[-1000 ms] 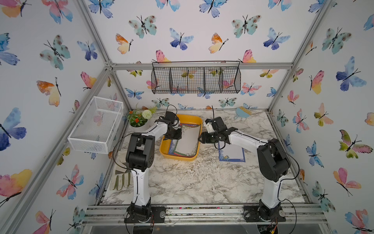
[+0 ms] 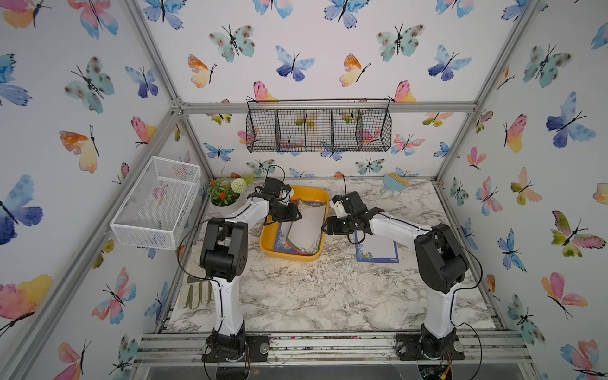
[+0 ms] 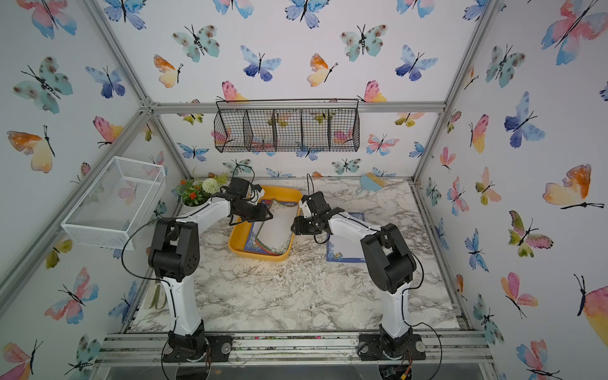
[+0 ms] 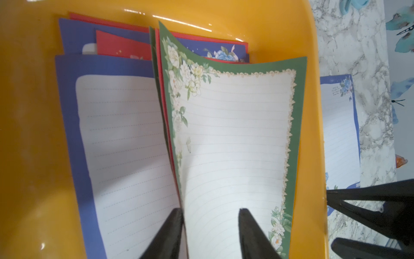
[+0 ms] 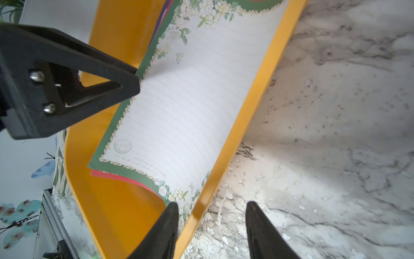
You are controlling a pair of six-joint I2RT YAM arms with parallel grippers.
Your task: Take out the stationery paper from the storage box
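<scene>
The yellow storage box (image 2: 309,193) holds stacked stationery sheets. A green-bordered lined sheet (image 4: 235,146) lies on top, its near corner bent, over red and blue-bordered paper (image 4: 120,138). My left gripper is over the paper, fingers apart, one at the green sheet's left edge. My right gripper is at the box's right rim, fingers apart on either side, with the rim between them. A blue-bordered sheet (image 2: 375,252) lies on the table to the right of the box, partly under the right arm.
A potted plant (image 2: 223,190) stands left of the box, green gloves (image 2: 196,291) lie front left, a white mesh basket (image 2: 152,202) is on the left, and a wire basket (image 2: 318,129) hangs at the back. The front middle of the table is clear.
Compared with a second ago, my left gripper has shifted slightly up and right, and my right gripper slightly down. The paper's near edge looks a little more bent.
</scene>
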